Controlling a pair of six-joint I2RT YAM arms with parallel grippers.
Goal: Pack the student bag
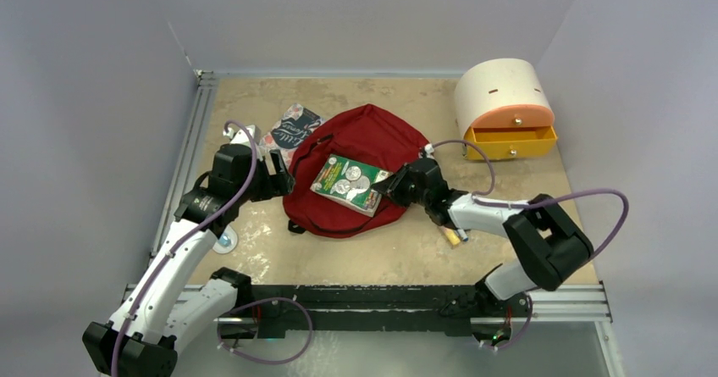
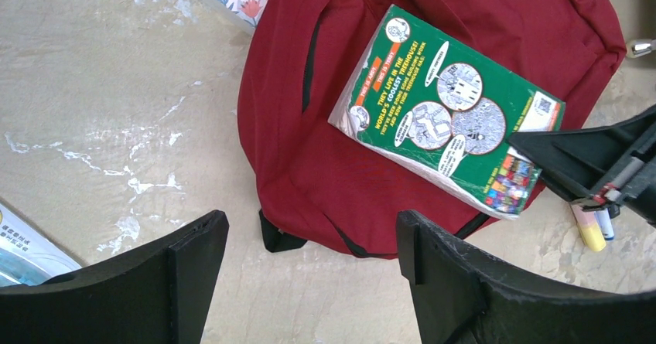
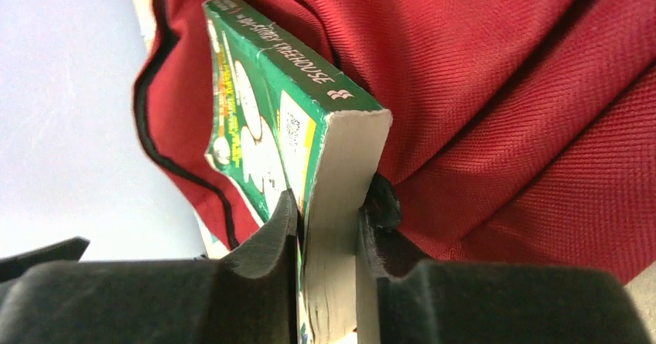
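A dark red bag (image 1: 372, 127) lies flat in the middle of the table. On top of it rests a thick green book (image 1: 350, 180), whose spine and page edge show in the right wrist view. My right gripper is shut on the book's near end, one finger on the cover and the other behind it. Left of the bag, my left gripper hangs open over bare table, nothing between its fingers. A floral notebook (image 1: 293, 129) lies beside the bag's upper left edge, partly hidden by the bag in the left wrist view.
At the back right stands a white, rounded cabinet (image 1: 501, 89) with its yellow drawer (image 1: 512, 144) pulled out. Two markers (image 2: 592, 228) lie right of the bag. A clear, light-blue item (image 2: 31, 251) sits at the left. The front table strip is clear.
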